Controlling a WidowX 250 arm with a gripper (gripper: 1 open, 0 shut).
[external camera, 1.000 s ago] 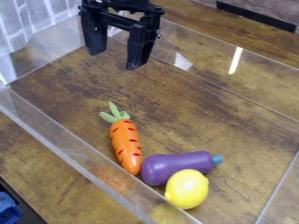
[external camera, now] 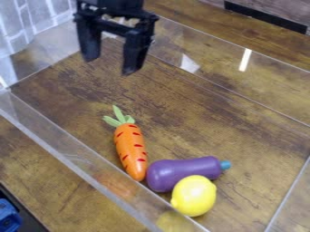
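Observation:
My black gripper [external camera: 111,45] hangs open at the upper middle of the clear-walled box, blurred, with nothing between its fingers. Below it on the wooden floor lies an orange toy carrot [external camera: 130,148] with green leaves, near the left wall. A purple toy eggplant [external camera: 182,172] lies to the carrot's right, and a yellow lemon [external camera: 194,196] sits just in front of the eggplant, near the bottom.
Clear plastic walls [external camera: 61,159] bound the area. The middle and right of the wooden floor are bare. A blue object [external camera: 7,217] shows at the bottom left corner, outside the wall.
My gripper shifted left to its present spot. The toys have not moved.

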